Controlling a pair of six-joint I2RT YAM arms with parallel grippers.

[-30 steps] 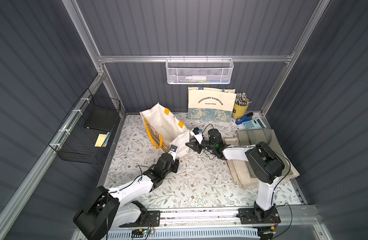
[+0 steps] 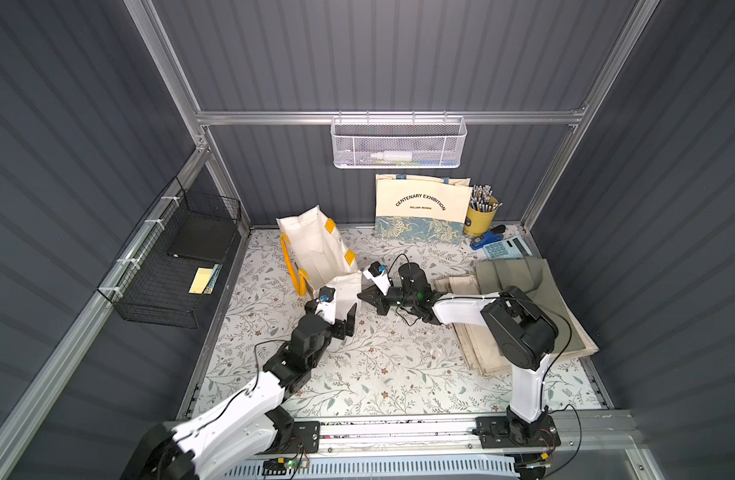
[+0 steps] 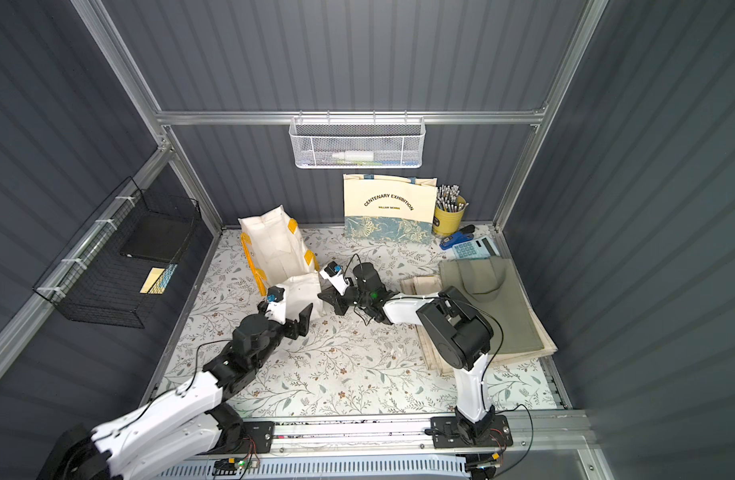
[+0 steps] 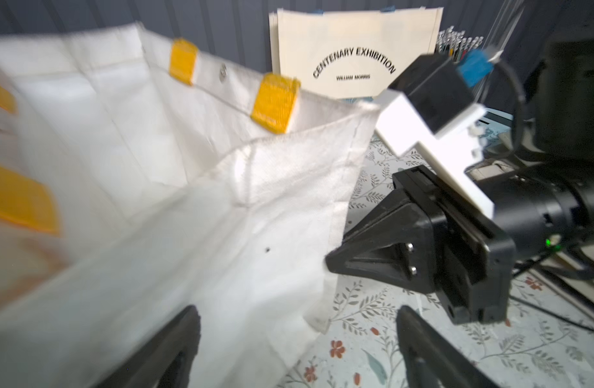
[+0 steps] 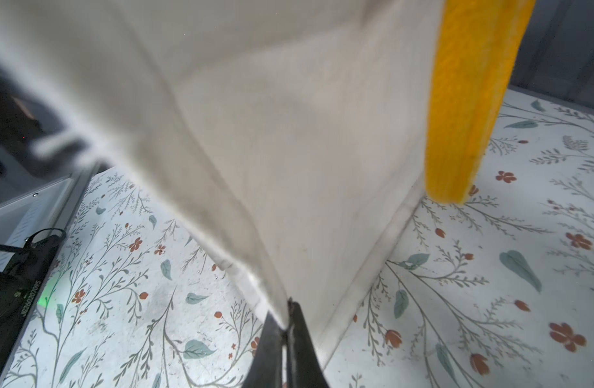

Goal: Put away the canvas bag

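A cream canvas bag [image 2: 315, 244] with yellow handles [image 2: 292, 264] stands open on the left-centre of the floral table, its near end folded out toward me. My right gripper [image 2: 362, 297] is shut on the fabric edge at that end, at the bag's right, as both the left and right wrist views show. My left gripper [image 2: 343, 320] is open at the bag's near end, its blurred fingers [image 4: 170, 349] either side of the loose fabric's lower part in the left wrist view.
Folded bags [image 2: 559, 320] lie at the right. A printed tote [image 2: 419, 208], a yellow pen cup [image 2: 480, 224] and calculator [image 2: 503, 248] stand at the back. A wire basket [image 2: 151, 296] hangs on the left wall. The front middle is clear.
My right gripper has moved left with the bag's edge, and the bag's near end has shifted left with it. My left arm has changed pose, its gripper coming slightly higher at the bag's near end.
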